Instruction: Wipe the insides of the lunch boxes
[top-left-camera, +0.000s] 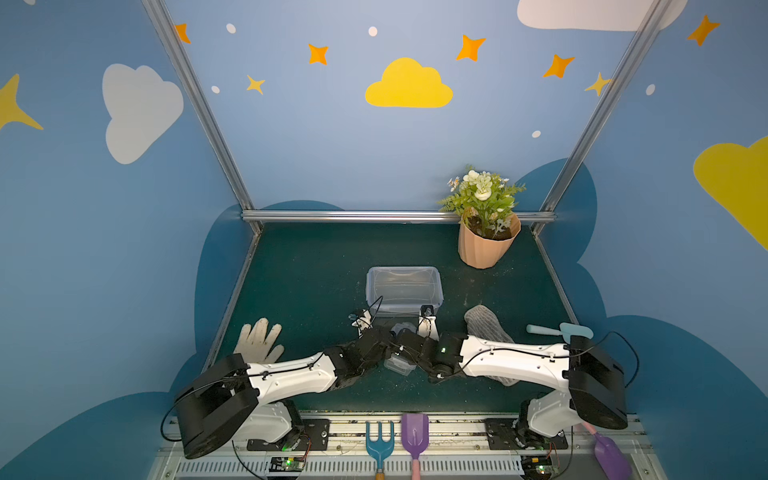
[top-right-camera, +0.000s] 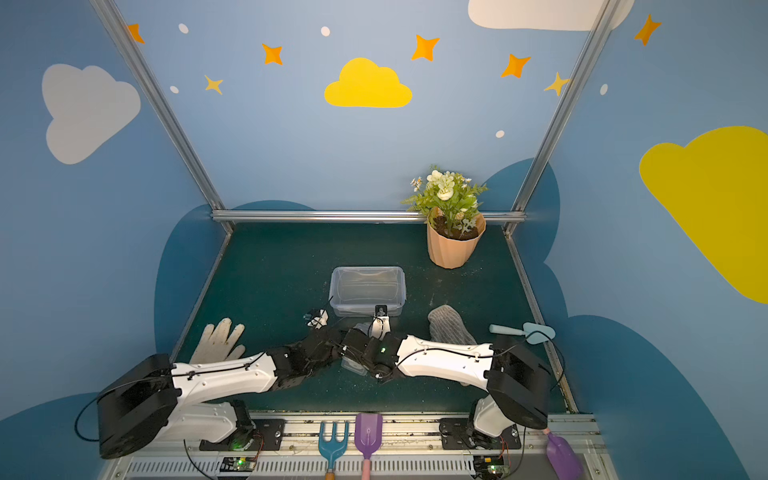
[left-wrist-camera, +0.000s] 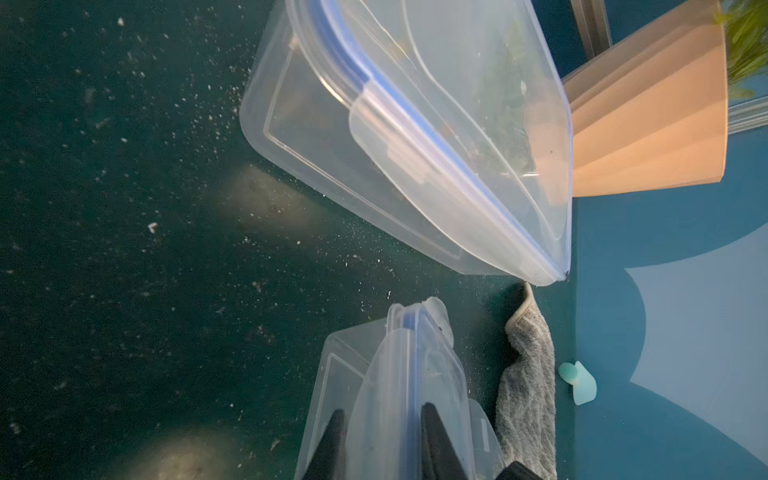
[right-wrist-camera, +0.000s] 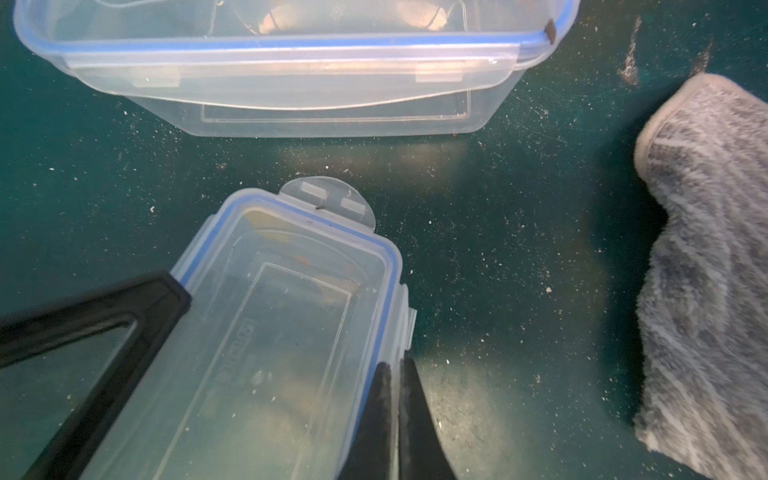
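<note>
A large clear lunch box (top-left-camera: 404, 284) stands mid-table. In front of it a smaller one (right-wrist-camera: 272, 336) lies partly under my arms, with a flap folded out. My left gripper is shut on the small box's side wall near its rim. My right gripper is shut at that box's right rim; whether anything is between its fingers is hard to tell. A grey fluffy cloth (right-wrist-camera: 704, 272) lies to the right of both boxes.
A potted plant (top-left-camera: 488, 240) stands at the back right, a white glove (top-left-camera: 256, 344) lies left, a light blue trowel (top-left-camera: 576, 329) right. The back left of the table is clear.
</note>
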